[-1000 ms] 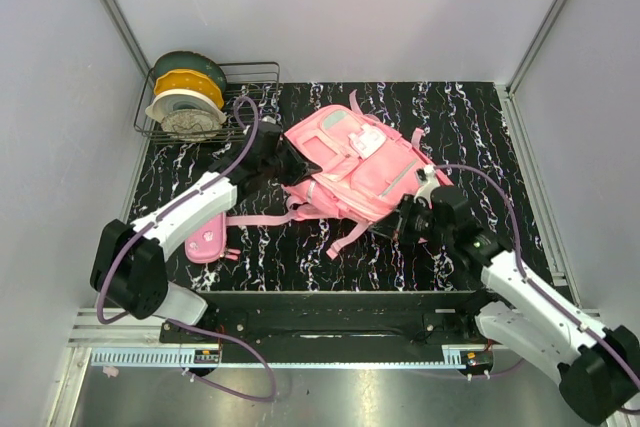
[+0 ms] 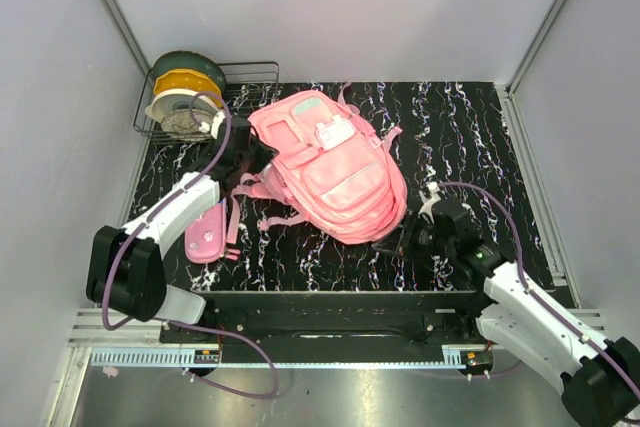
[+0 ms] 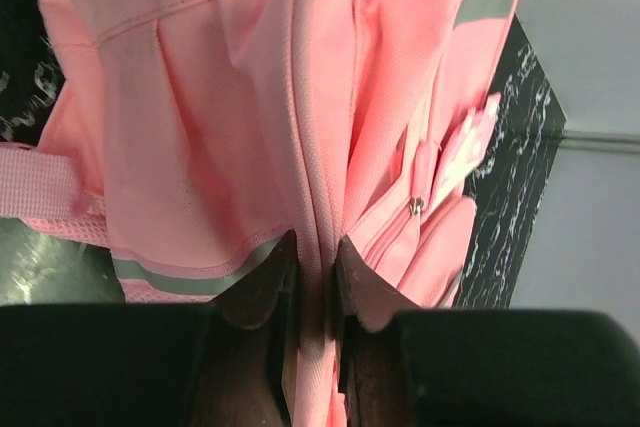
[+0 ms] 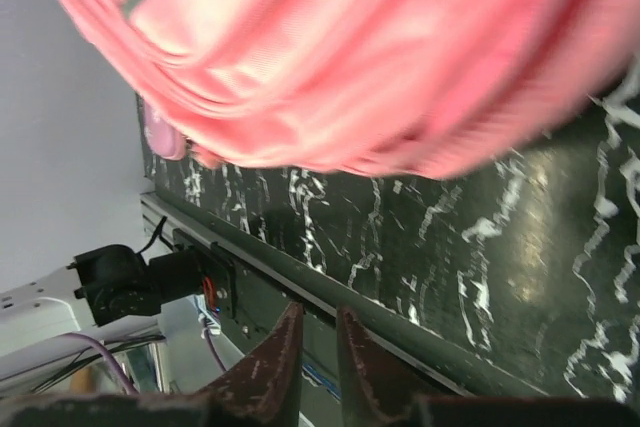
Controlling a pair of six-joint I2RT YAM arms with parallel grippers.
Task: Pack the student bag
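The pink bag (image 2: 335, 172) lies tilted across the middle of the counter, its pocketed front facing up. At its left edge, my left gripper (image 2: 268, 154) is shut on a fold of the bag's fabric; in the left wrist view that fold of the bag (image 3: 310, 127) runs down between the fingers. My right gripper is slightly open by the bag's lower right end, with nothing between its fingertips. The right wrist view shows the bag (image 4: 330, 57) beyond those fingers, blurred and apart from them. A pink case (image 2: 206, 235) rests at the left front.
A wire rack (image 2: 250, 71) with several plates (image 2: 187, 80) stands at the back left. Black marbled counter (image 2: 450, 117) is otherwise free at the right and along the front. The counter's front edge (image 2: 330, 293) runs below the bag.
The bag has shifted left and swung round, its right end coming toward the front. My left gripper has moved left with its edge. The right gripper is lower and now clear of the bag's fabric.
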